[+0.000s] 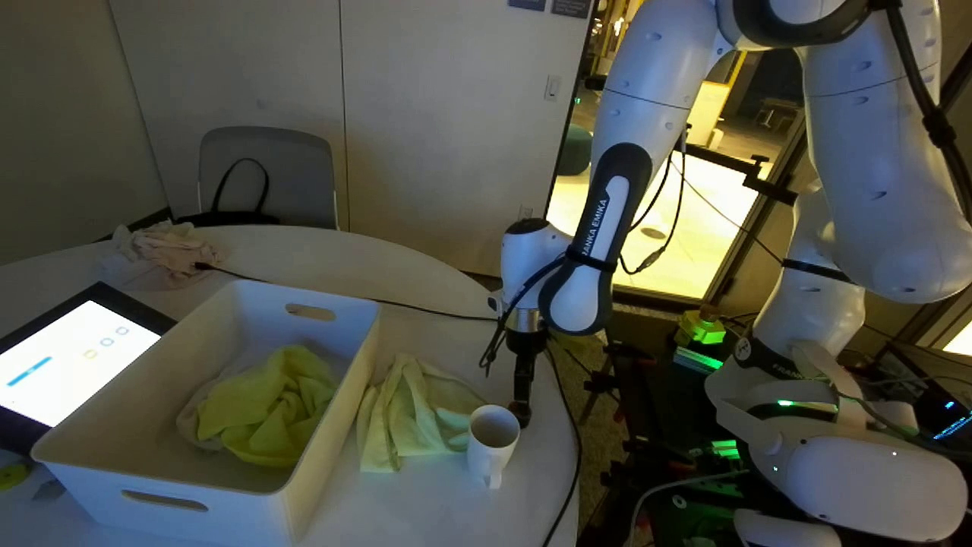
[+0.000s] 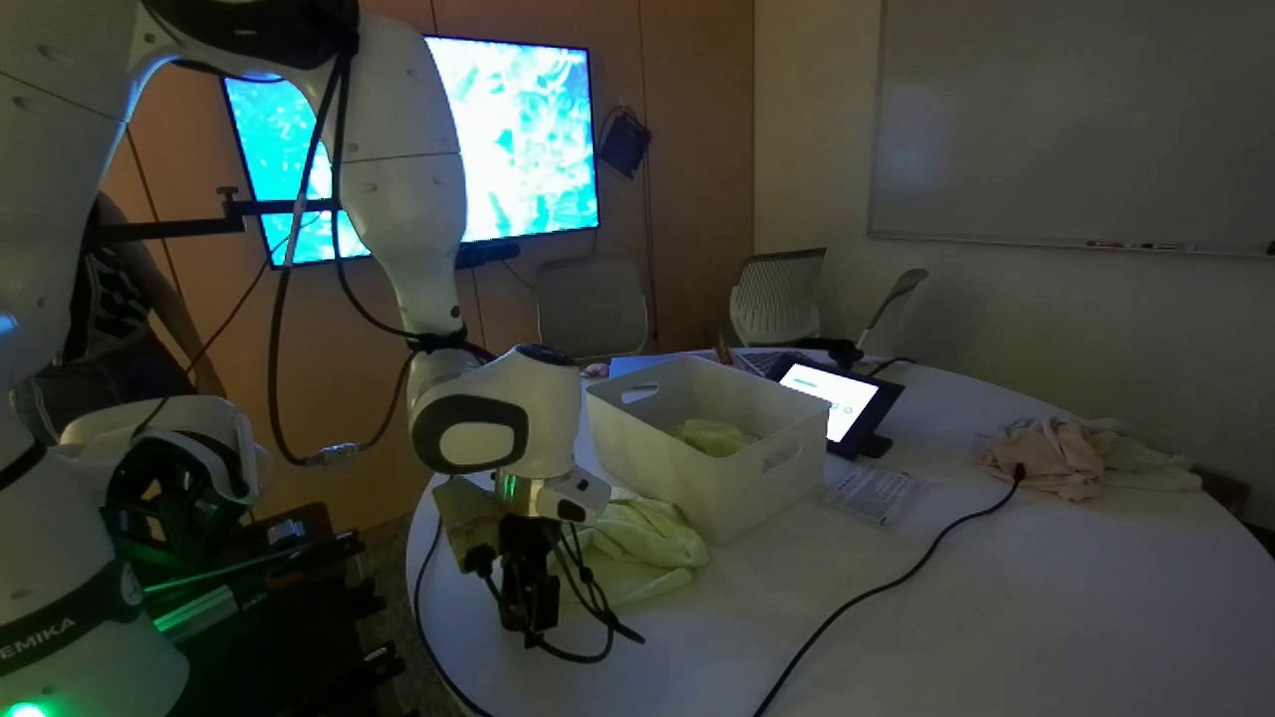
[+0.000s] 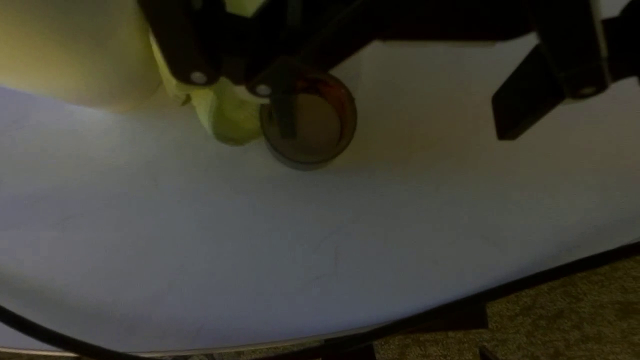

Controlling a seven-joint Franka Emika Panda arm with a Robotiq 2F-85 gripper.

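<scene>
A white mug (image 1: 493, 441) stands upright on the table, its handle toward the camera in exterior view 1. My gripper (image 1: 521, 412) is low beside the mug's far right side. Seen from the wrist, the gripper is open, its fingers wide apart; the left fingertip overlaps the opening of a small brown glass, while bare table shows between the fingers. Whether that fingertip is inside or above the glass, I cannot tell. A pale yellow-green cloth (image 1: 414, 415) lies crumpled between the mug and the white bin (image 1: 332, 428). Inside the bin is another yellow cloth (image 1: 269, 406).
A lit tablet (image 1: 77, 351) stands left of the bin. Pinkish cloth (image 1: 164, 254) lies at the table's far left. A black cable (image 2: 885, 586) crosses the table, and another runs along its edge near the arm. Bare table (image 3: 240, 240) surrounds the mug's other side.
</scene>
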